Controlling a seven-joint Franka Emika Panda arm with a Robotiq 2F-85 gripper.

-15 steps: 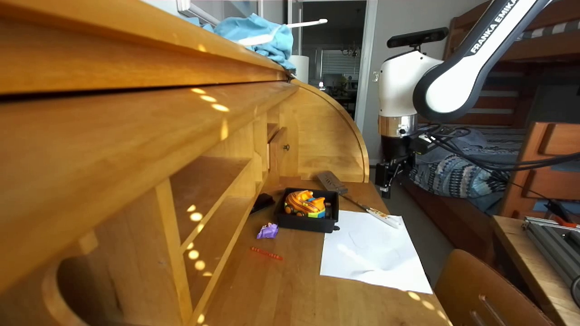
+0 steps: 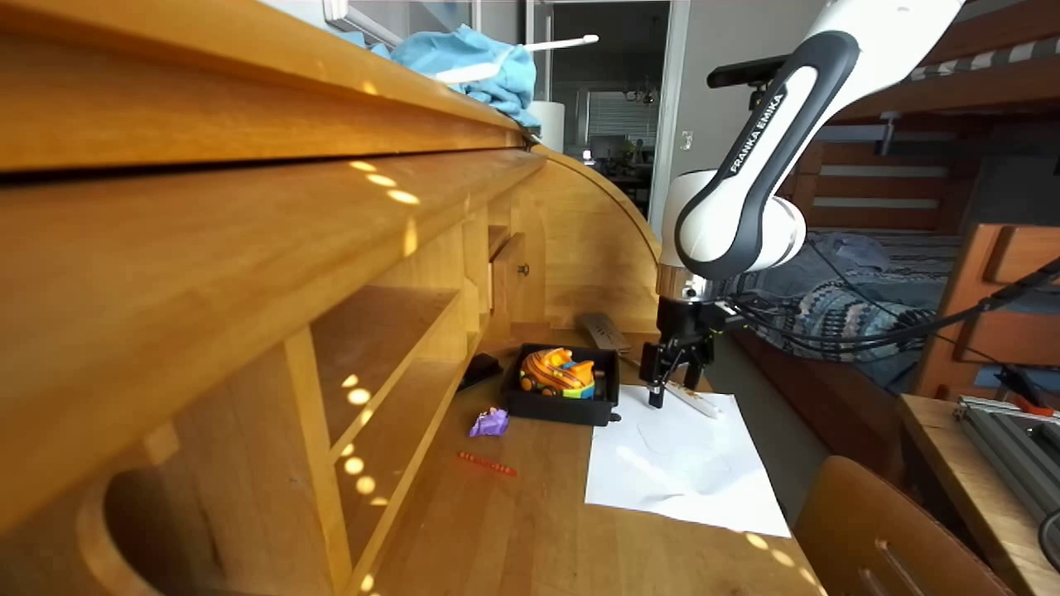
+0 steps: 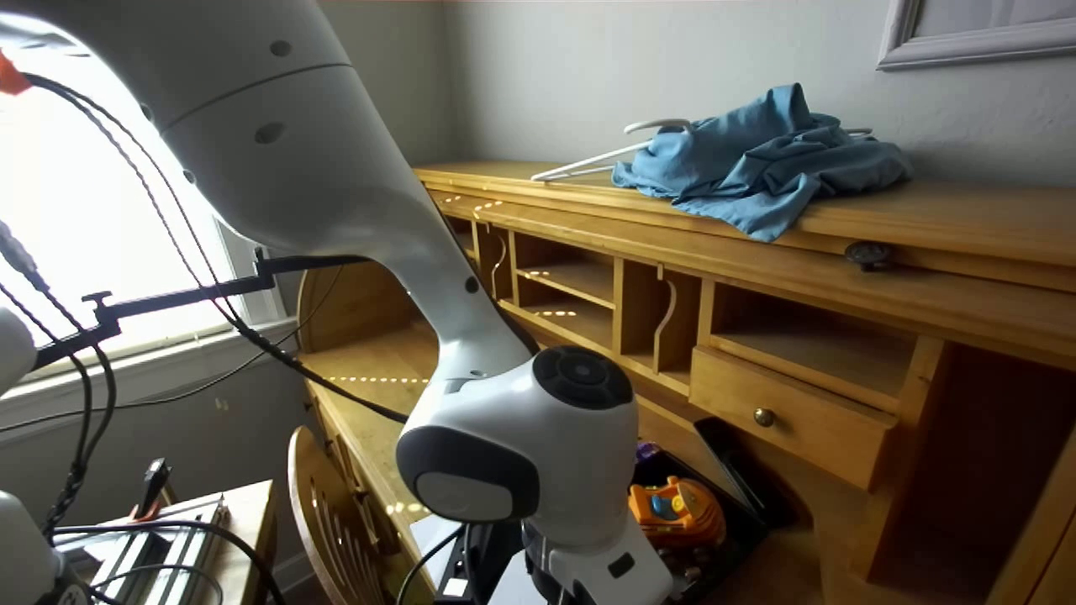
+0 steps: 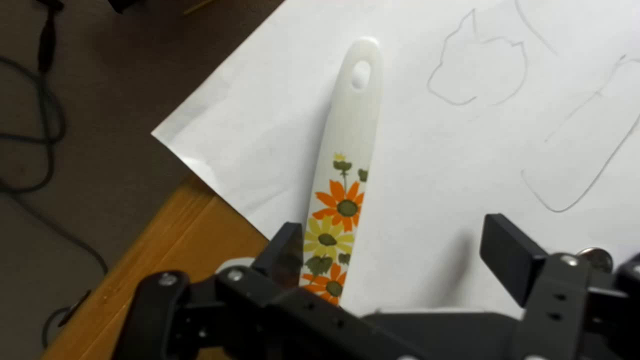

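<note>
A spatula with a white, flower-patterned handle (image 4: pixel 346 150) lies with its handle end on the white paper (image 4: pixel 414 120). Its grey slotted blade (image 2: pixel 602 331) rests on the desk behind the black tray in exterior view 1. My gripper is open above the handle, with nothing held. Seen from the wrist, the handle runs close beside the left finger (image 4: pixel 286 252), while bare paper fills the gap toward the right finger (image 4: pixel 510 258). In exterior view 1 my gripper (image 2: pixel 676 386) hangs low over the paper's far edge, hiding part of the spatula.
A black tray (image 2: pixel 556 409) holding an orange toy vehicle (image 2: pixel 556 372) stands beside the paper. A purple crumpled item (image 2: pixel 489 422) and a red stick (image 2: pixel 487 463) lie nearby. Desk shelves (image 2: pixel 397 343) line one side; the front of the desktop is clear.
In exterior view 1 the arm has come down and to the left, from beyond the desk's edge to low over the spatula and paper. The objects on the desk have not visibly moved.
</note>
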